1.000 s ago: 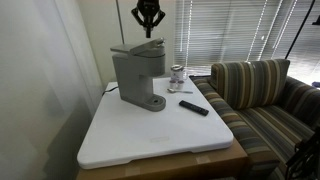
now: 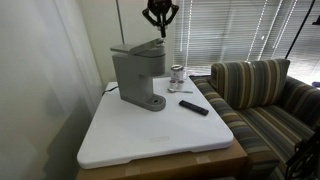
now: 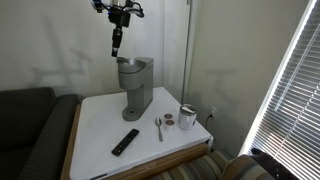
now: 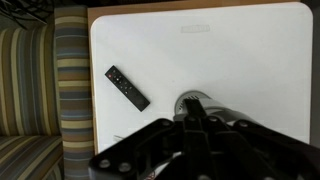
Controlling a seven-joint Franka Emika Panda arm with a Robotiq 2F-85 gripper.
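Note:
A grey coffee maker [image 2: 132, 78] stands upright on the white table, its base reaching forward. Just above its top hangs my gripper [image 2: 163, 34], fingers pointing down. In exterior view 2 the gripper [image 3: 115, 52] is close to the upper edge of the coffee maker [image 3: 142, 84]; whether they touch I cannot tell. The wrist view shows the gripper's fingers [image 4: 190, 106] together, with nothing visible between them. Much of the coffee maker is hidden behind the gripper in that view.
On the white table [image 2: 120, 138] lie a black remote [image 3: 125, 142] and a spoon [image 3: 159, 129]. A light-coloured can or cup [image 3: 187, 117] stands beside the coffee maker, with small round items [image 3: 168, 119] nearby. The table's front is clear. A striped couch [image 2: 250, 90] borders one side.
In exterior view 1 my gripper has shifted to the right above the coffee maker. Everything on the table has stayed in place.

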